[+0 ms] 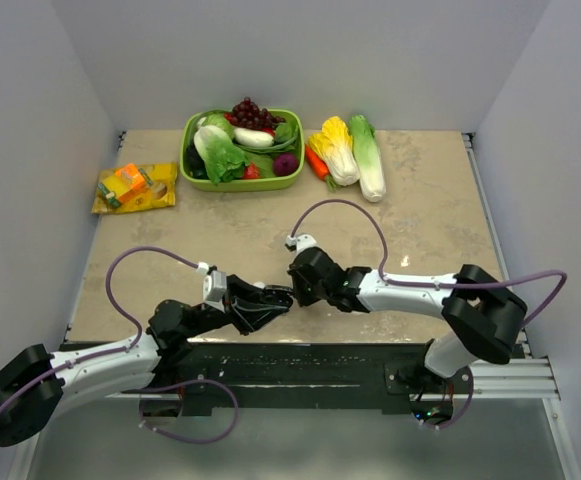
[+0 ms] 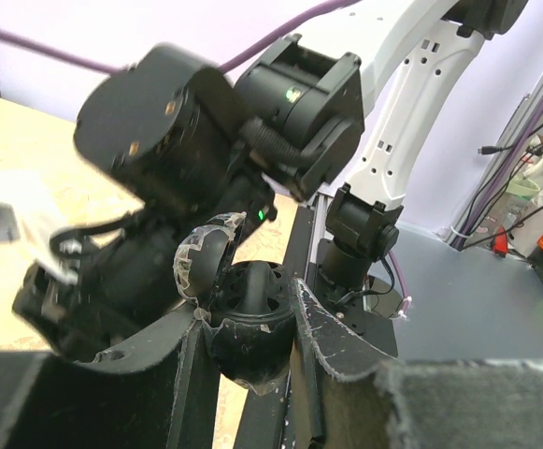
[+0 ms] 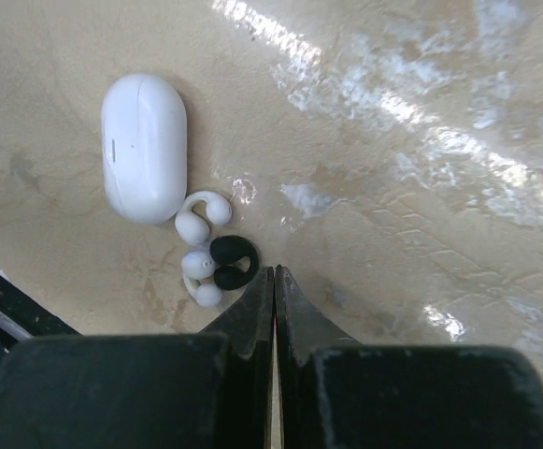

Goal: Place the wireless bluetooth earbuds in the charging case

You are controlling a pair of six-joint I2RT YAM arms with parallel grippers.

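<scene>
In the left wrist view a black charging case, its lid raised, is clamped between the fingers of my left gripper. Seen from the top, that same gripper and case are near the table's front edge, just left of the right arm. In the right wrist view a C-shaped black earbud lies on the table, against a white earbud. My right gripper has its tips together with nothing between them. The black earbud is outside them, just to their left.
A white case and another white earbud lie close to the black one. Farther back are a green basket of vegetables, a cabbage and a yellow bag. The table's right half is mostly clear.
</scene>
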